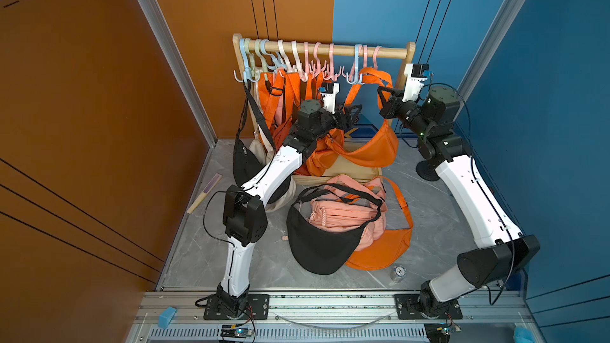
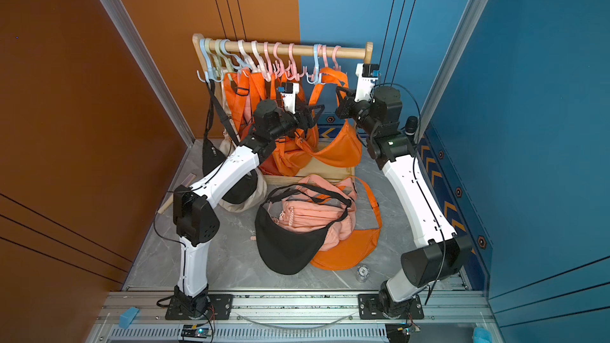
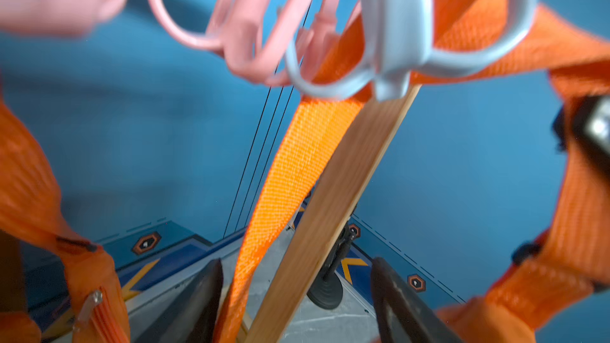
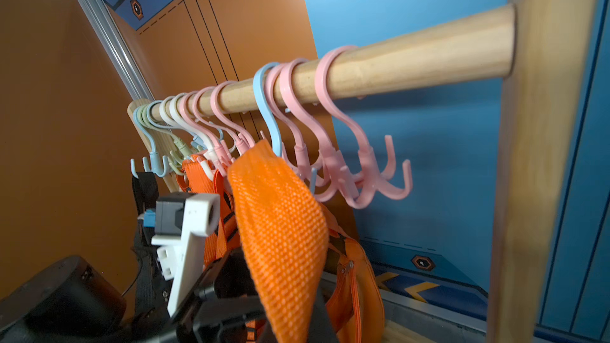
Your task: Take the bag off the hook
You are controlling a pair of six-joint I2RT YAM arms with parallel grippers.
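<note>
An orange bag [image 1: 375,149] hangs by its strap [image 3: 298,152] near the light blue hook [image 3: 394,19] at the rail's right part. My right gripper [image 1: 387,104] is shut at the strap's right side; in the right wrist view the strap [image 4: 273,216] rises close to the camera and hides the fingertips. My left gripper [image 1: 349,117] is part open below the blue hook, left of my right one; in the left wrist view its fingers stand either side of a strap and wooden post, apparently holding nothing.
A wooden rail [image 4: 419,50] carries many hooks, with more orange and black bags at the left. A pile of bags [image 2: 298,241] lies on the floor in front, beside a small can [image 2: 362,272]. Grey floor is clear at the right.
</note>
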